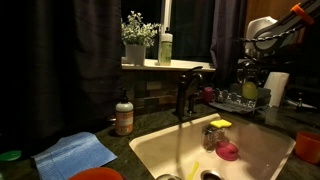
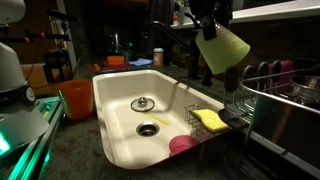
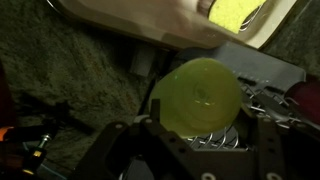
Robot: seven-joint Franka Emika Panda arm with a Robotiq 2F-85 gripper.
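A pale yellow-green cup [image 2: 221, 48] hangs tilted beside the dish rack, raised above the counter. My gripper [image 2: 207, 18] is shut on it, near its upper end in exterior view 2. From the wrist the cup [image 3: 197, 96] fills the space between my fingers, and its round end faces the camera. In exterior view 1 the cup [image 1: 249, 90] shows in front of the rack, below my arm.
The dish rack [image 2: 262, 85] holds a metal pot [image 2: 305, 90] and other dishes. Left of it is the white sink [image 2: 125, 120], with a yellow sponge [image 2: 211, 120], a pink bowl [image 2: 183, 144] and a lid [image 2: 143, 103]. An orange container [image 2: 77, 99] stands on the counter beyond the sink's left side.
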